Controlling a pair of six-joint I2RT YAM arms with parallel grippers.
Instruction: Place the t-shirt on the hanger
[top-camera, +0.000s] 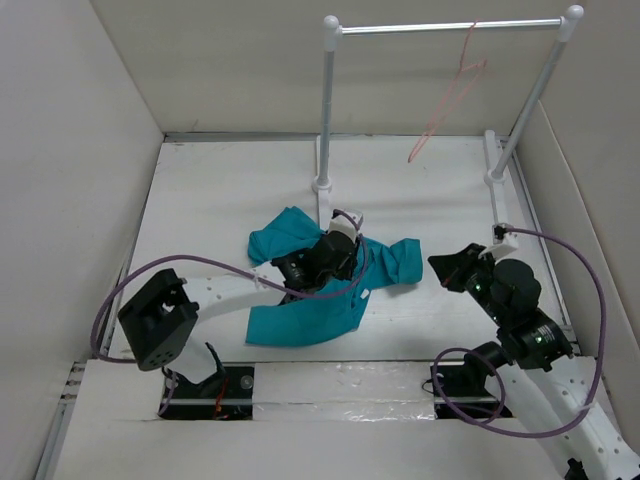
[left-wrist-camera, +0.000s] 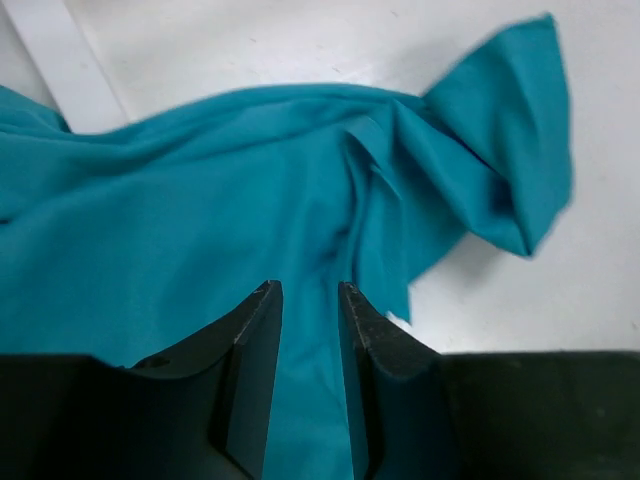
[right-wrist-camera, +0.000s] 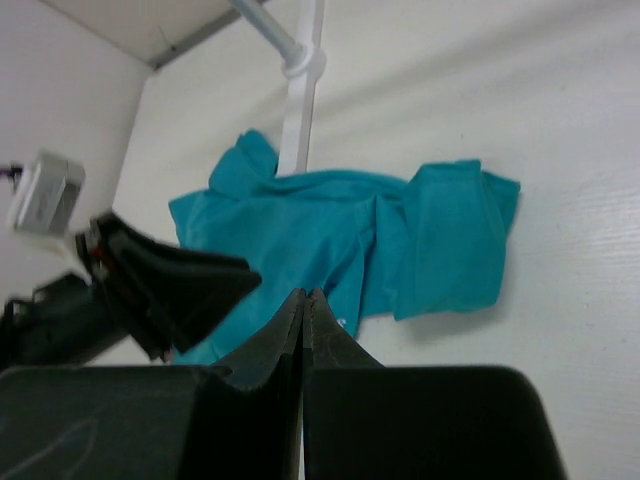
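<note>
A teal t-shirt (top-camera: 300, 320) lies crumpled on the white board, its right end folded up (right-wrist-camera: 450, 240). My left gripper (top-camera: 345, 262) hangs over the middle of the shirt; in the left wrist view its fingers (left-wrist-camera: 230, 380) stand apart, open, with cloth below. My right gripper (top-camera: 440, 268) is to the right of the shirt; in the right wrist view its fingertips (right-wrist-camera: 306, 300) are shut together, nothing seen between them. A thin pink hanger (top-camera: 440, 112) dangles from the rack's top bar.
The white rack (top-camera: 450, 25) stands at the back, with posts and base bars on both sides. The board (top-camera: 220, 180) is clear at the back left and between the posts. Walls close in both sides; purple cables trail from both arms.
</note>
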